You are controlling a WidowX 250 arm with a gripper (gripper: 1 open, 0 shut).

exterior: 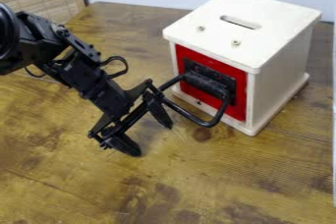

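A white wooden box [278, 81] with a slot in its top stands on the right, its red front panel [190, 94] facing left. A black fitting [207, 79] on that panel carries a black bent bar handle [199, 120] sticking out toward me. My black gripper [144, 132] hangs low over the table at the handle's left end, its two fingers apart, pointing down. Whether a finger touches the handle I cannot tell.
The wooden table [168, 189] is clear in the foreground. A light wall runs behind the box, and a woven panel [37, 22] stands at the back left.
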